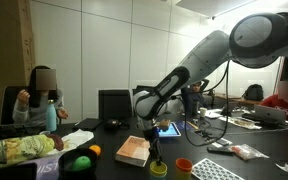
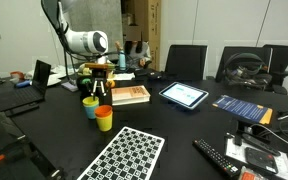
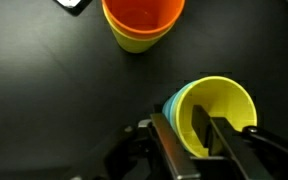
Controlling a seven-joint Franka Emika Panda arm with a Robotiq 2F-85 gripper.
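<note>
A yellow cup (image 3: 229,98) sits inside a blue cup (image 3: 173,104), low on the right in the wrist view. My gripper reaches over this pair, its dark fingertips overlapping the yellow opening. Whether they touch the cup wall, and how far apart they stand, is hard to make out. From exterior view 2, the blue cup (image 2: 91,111) stands on the table with the gripper right over it. Exterior view 1 has the yellow cup (image 1: 159,171) beneath the gripper. Beside it, an orange cup (image 2: 104,112) is nested in another yellow cup (image 2: 105,124).
A white perforated board (image 2: 122,156) lies near the cups, and a boxed item (image 1: 133,151) lies behind them. A green round object (image 1: 81,163) is in a dark bin at left. A tablet (image 2: 184,95) and a keyboard (image 2: 219,162) lie farther off. Bare tabletop lies between.
</note>
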